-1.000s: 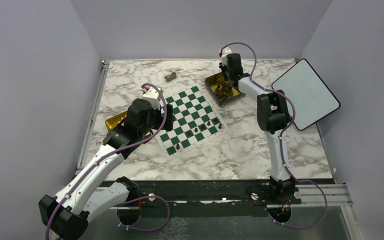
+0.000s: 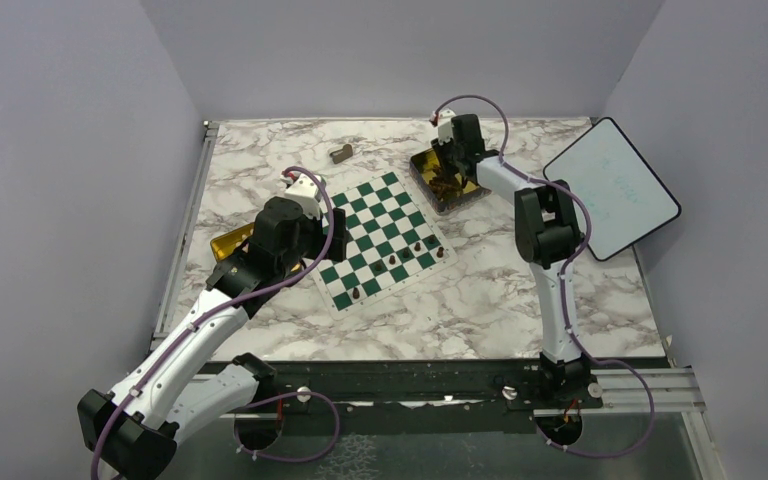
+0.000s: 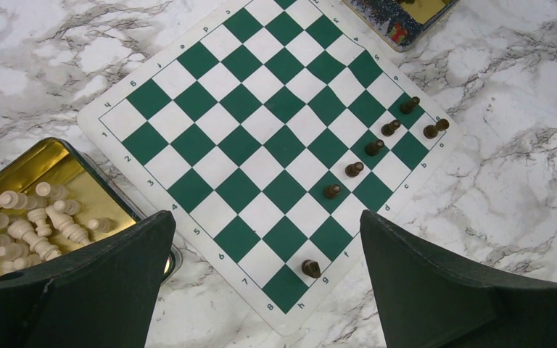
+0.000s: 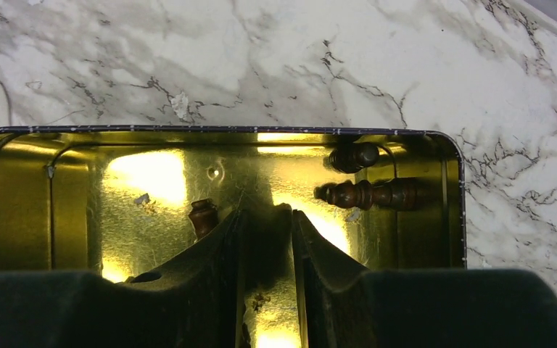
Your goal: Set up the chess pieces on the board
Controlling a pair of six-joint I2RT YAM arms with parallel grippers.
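Note:
The green-and-white board (image 3: 265,129) lies mid-table with several dark pieces along its near right side and a dark piece (image 3: 311,268) near the h corner. My left gripper hangs over it, open and empty. My right gripper is down in the dark pieces' gold tin (image 4: 72,210), fingertips fairly close, part open; what lies between them is hard to tell. A lying dark piece (image 4: 377,193) and another (image 4: 355,156) are at the tin's right; one (image 4: 203,217) is left of the fingertips.
A gold tin of white pieces (image 3: 80,196) is left of the board. A whiteboard (image 2: 610,190) lies at the right. A small grey object (image 2: 342,153) sits behind the board. The front right table is clear.
My right gripper has moved slightly down and left in the top view, further over the dark pieces' tin. The left arm has not moved.

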